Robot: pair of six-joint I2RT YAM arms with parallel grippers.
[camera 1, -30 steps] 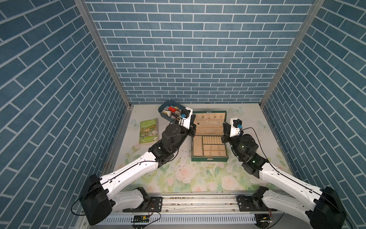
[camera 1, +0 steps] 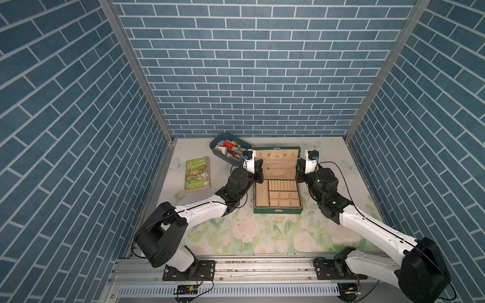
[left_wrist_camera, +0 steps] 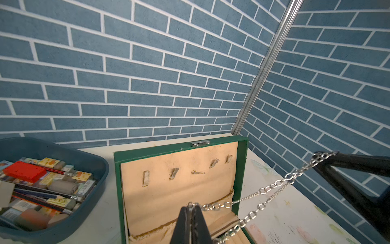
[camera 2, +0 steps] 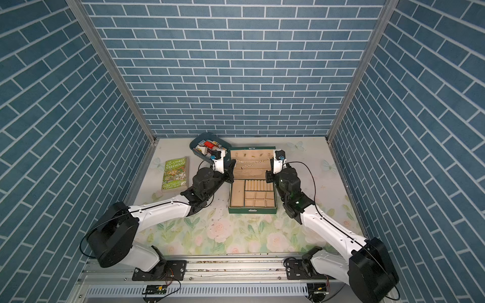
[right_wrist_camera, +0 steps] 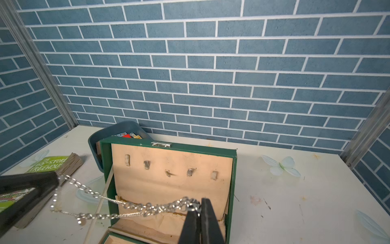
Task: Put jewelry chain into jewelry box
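A silver jewelry chain (left_wrist_camera: 260,207) hangs in the air, stretched sideways between my two grippers in two strands. In the left wrist view, my left gripper is shut with one end of the chain at its fingertips. My right gripper, in the right wrist view, is shut on the other end. A small round charm (right_wrist_camera: 82,222) dangles close to the left gripper. Behind and beneath the chain lies the green jewelry box (camera 1: 278,210), its lid (left_wrist_camera: 178,183) laid open and its cream compartments (camera 1: 283,185) bare where visible.
A dark blue bin (camera 1: 220,135) full of small items stands at the back left, close to the box lid. A green book (camera 1: 197,173) lies on the left of the table. Table room is free right of the box and in front of it.
My left gripper has moved a little to the right, nearer the right one, and the chain sags more. The right gripper has moved slightly toward the back since a second ago.
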